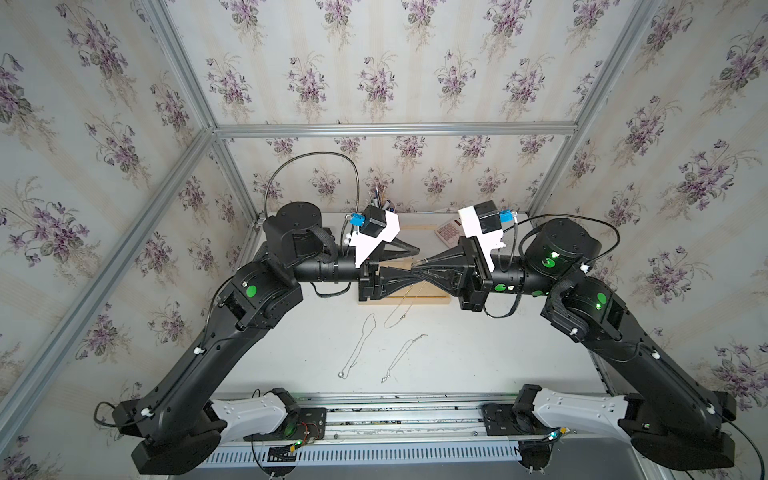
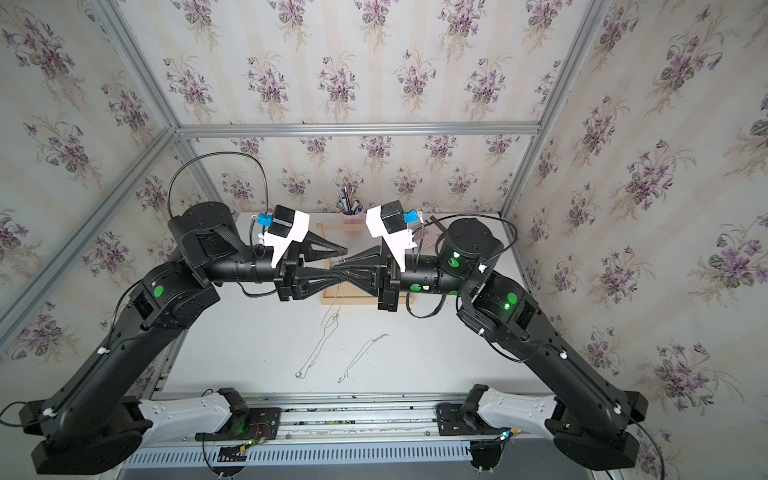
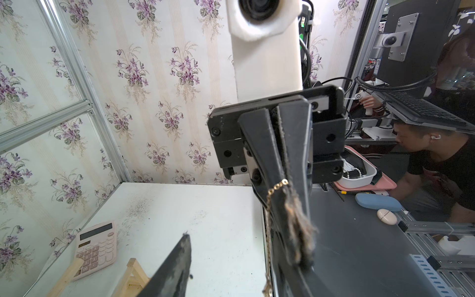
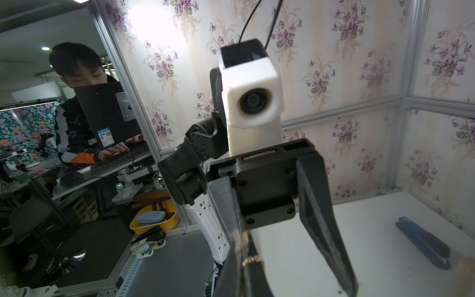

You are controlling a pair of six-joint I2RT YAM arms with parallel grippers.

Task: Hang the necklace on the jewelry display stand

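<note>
My two grippers meet above the wooden stand (image 1: 404,299) at the table's middle. My right gripper (image 2: 344,269) is shut, with a thin gold necklace (image 3: 269,198) over its fingers and hanging down, as the left wrist view shows. My left gripper (image 1: 404,261) stands open, its fingers reaching round the tip of the right one. Two more necklaces (image 1: 354,345) (image 1: 400,357) lie on the white table in front of the stand.
A pink calculator (image 3: 95,247) lies at the back right, a pen cup (image 2: 350,209) at the back, and a blue stapler (image 4: 420,240) near the back left. The front of the table is otherwise clear.
</note>
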